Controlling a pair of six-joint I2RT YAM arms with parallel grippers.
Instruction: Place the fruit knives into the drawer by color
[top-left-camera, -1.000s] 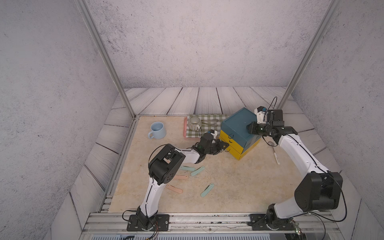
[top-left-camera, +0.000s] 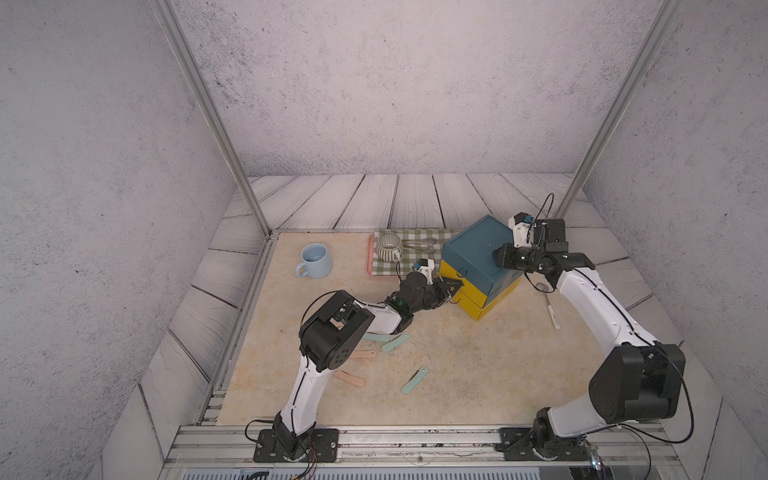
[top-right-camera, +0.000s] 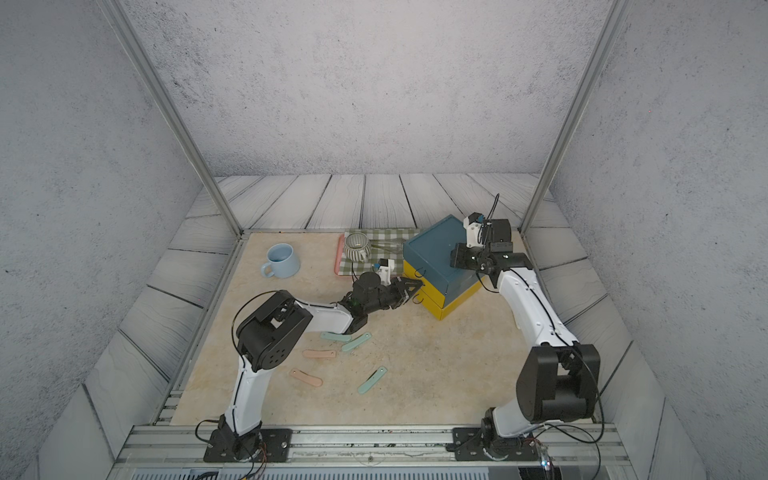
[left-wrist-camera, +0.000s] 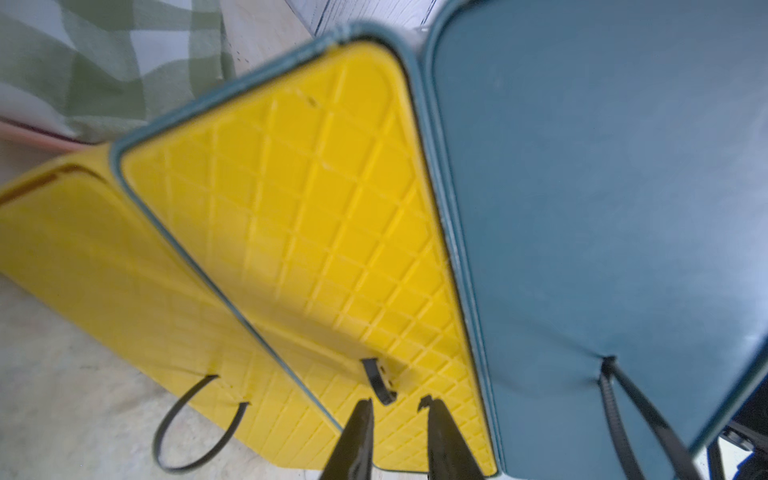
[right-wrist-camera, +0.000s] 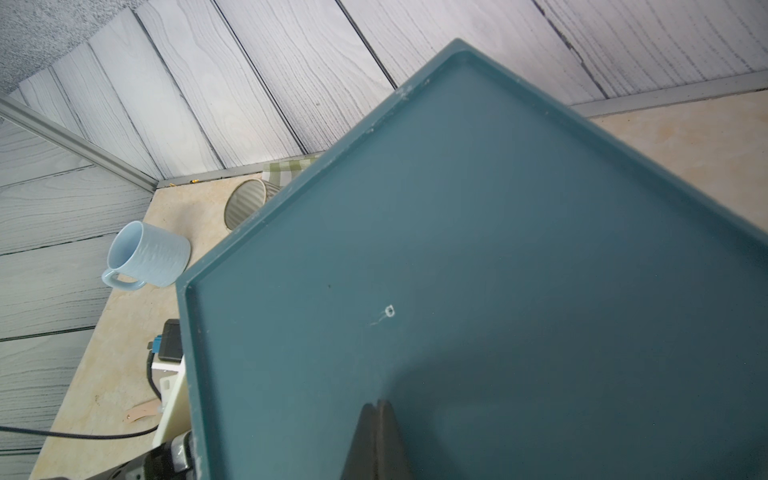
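Note:
A drawer box with a teal top (top-right-camera: 440, 244) and yellow drawers (left-wrist-camera: 304, 200) stands right of centre. My left gripper is open at a yellow drawer front, by its small dark handle (left-wrist-camera: 378, 380); contact is unclear. My right gripper rests shut on or just over the teal top, nothing visible between its fingers. Pink knives (top-left-camera: 349, 378) and mint knives (top-left-camera: 414, 380) lie loose on the front left of the table, some near or under the left arm.
A blue mug (top-left-camera: 316, 260) is at back left. A striped cup (top-left-camera: 389, 244) stands on a checked cloth in a pink tray (top-left-camera: 371, 256) beside the box. A white slim item (top-left-camera: 553, 316) lies right of the box. The front right table (top-left-camera: 512, 376) is clear.
My left gripper has shifted slightly rightward along the drawer front over the last second. The right arm, box and knives show no visible movement.

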